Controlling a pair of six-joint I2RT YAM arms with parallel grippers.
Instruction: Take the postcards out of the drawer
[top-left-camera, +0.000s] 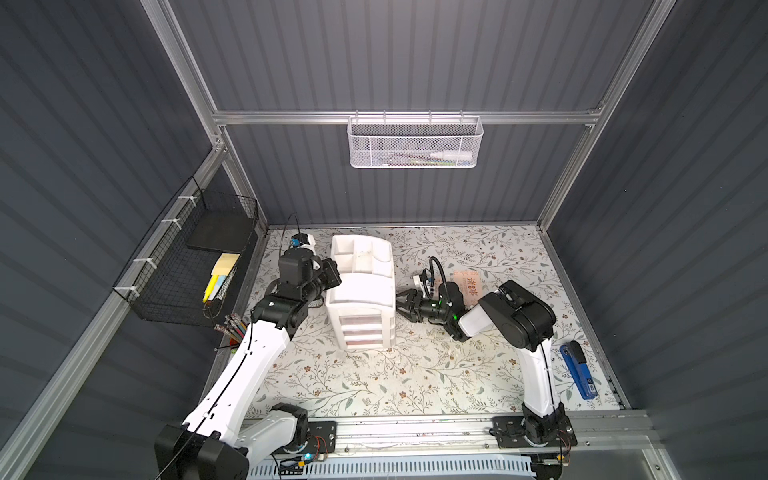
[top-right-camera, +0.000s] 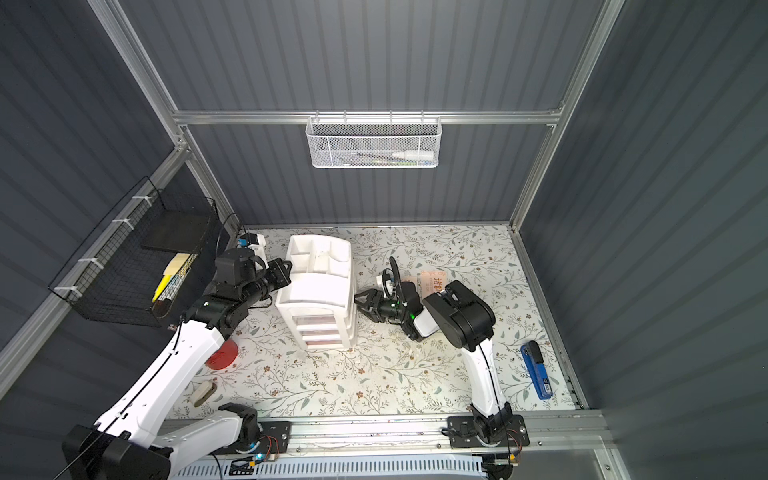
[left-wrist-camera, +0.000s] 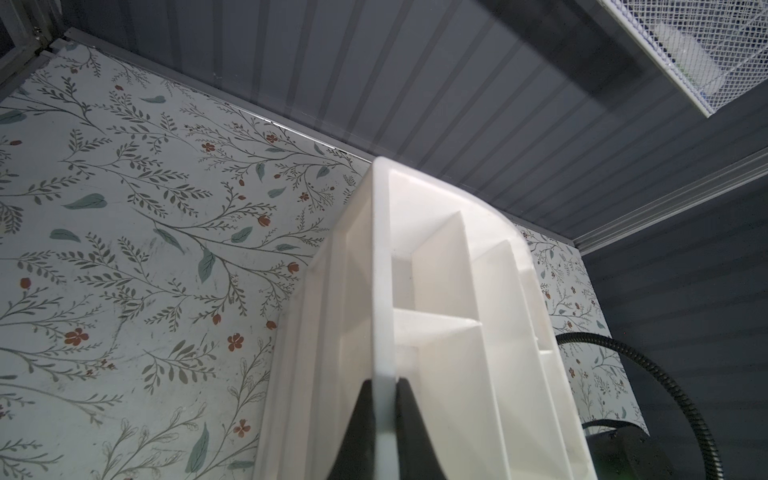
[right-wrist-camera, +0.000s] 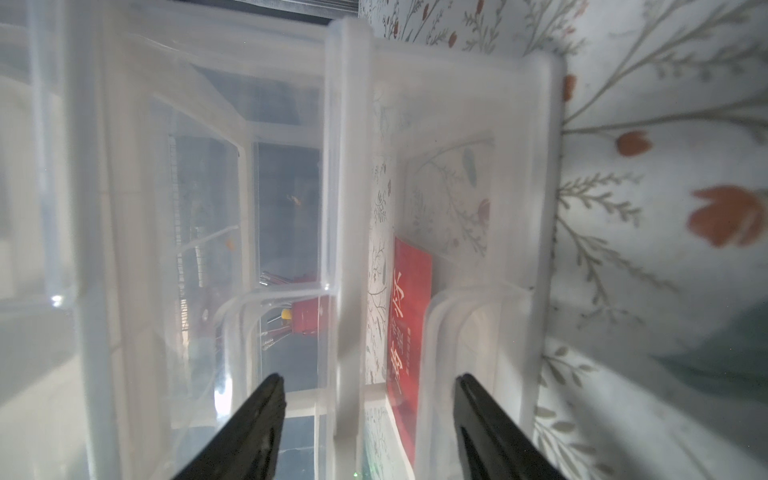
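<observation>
A white drawer unit (top-left-camera: 361, 289) with clear drawers stands mid-table. In the left wrist view, the fingers of my left gripper lie on either side of the unit's thin top rim (left-wrist-camera: 382, 264), shut on it. My right gripper is open at the unit's right side, facing the drawers with no card between its fingers. Through the clear plastic of the lowest drawer (right-wrist-camera: 520, 240), a red card with white writing (right-wrist-camera: 408, 344) shows inside. On the table right of the unit lies a pinkish card (top-right-camera: 433, 281), partly behind my right arm.
A blue stapler (top-left-camera: 577, 369) lies at the far right. A black wire basket (top-left-camera: 188, 264) hangs on the left wall and a white mesh basket (top-left-camera: 416, 148) on the back wall. Open table extends in front of the unit.
</observation>
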